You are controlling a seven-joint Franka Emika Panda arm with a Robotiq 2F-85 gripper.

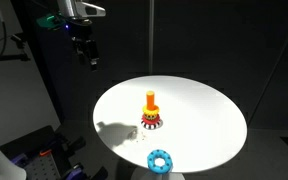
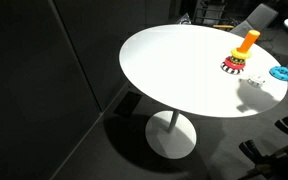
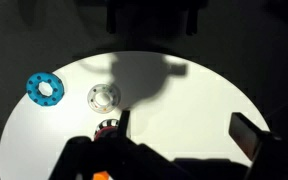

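Note:
A stacking toy with an orange post stands upright on the round white table. Yellow, red and black-and-white rings sit around its base. Close to the table's rim lies a blue ring, and a pale ring lies flat between it and the stack. High above the table, my gripper is open, its dark fingers wide apart with only tabletop showing between them. In the wrist view the left finger partly covers the stack. Dark prongs of the robot's stand show at the lower right of the second exterior view, clear of every ring.
Much of the tabletop away from the rings is bare. The table stands on a single round white foot. Dark curtains hang behind, and a chair is in the background.

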